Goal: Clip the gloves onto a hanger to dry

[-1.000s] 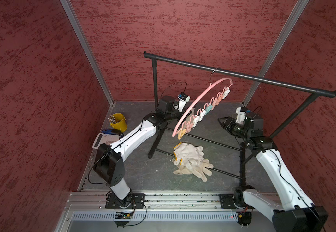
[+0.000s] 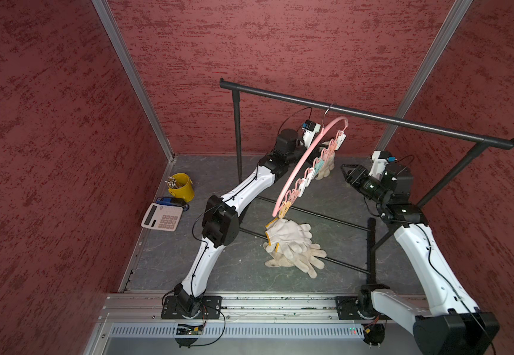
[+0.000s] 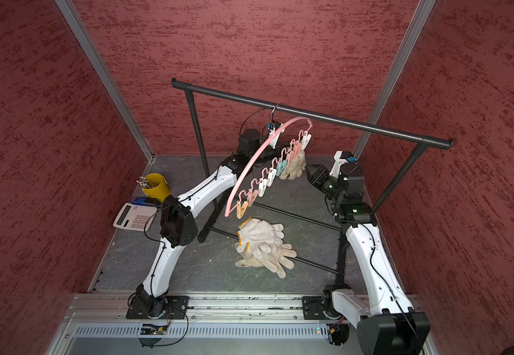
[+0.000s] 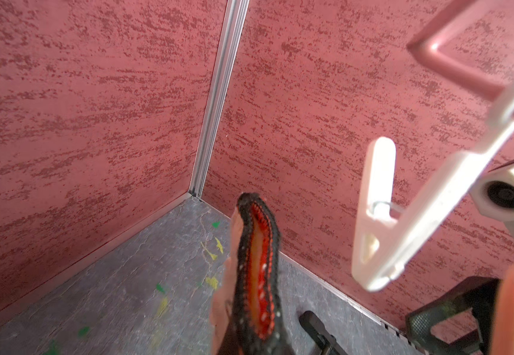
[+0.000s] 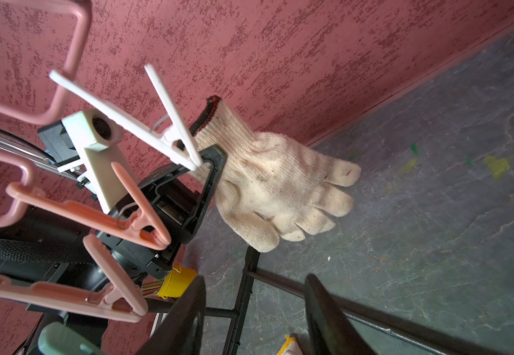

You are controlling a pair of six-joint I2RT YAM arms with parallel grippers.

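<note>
A cream knit glove [image 5: 280,183] with a dark, red-lined cuff hangs from my left gripper, which is shut on it near the cuff. In the left wrist view the cuff [image 4: 259,272] faces the camera and hides the fingertips. The pink hanger [image 2: 304,156] hangs on the rail with a row of coloured clips. Its end white clip [image 4: 407,219] is to the right of the cuff, apart from it. On the hanger's right side, my right gripper is open and empty. More gloves [image 2: 292,242] lie stacked on the floor.
The dark rack's rail [image 2: 375,118] crosses above, and its lower bars run along the floor. A yellow cup [image 2: 181,187] and a calculator [image 2: 162,217] sit at the left. Floor between the hanger and right arm is clear.
My left gripper has carried the glove right and back, behind the hanger's far end. The hanger has swung slightly. My right arm has shifted a little to the right.
</note>
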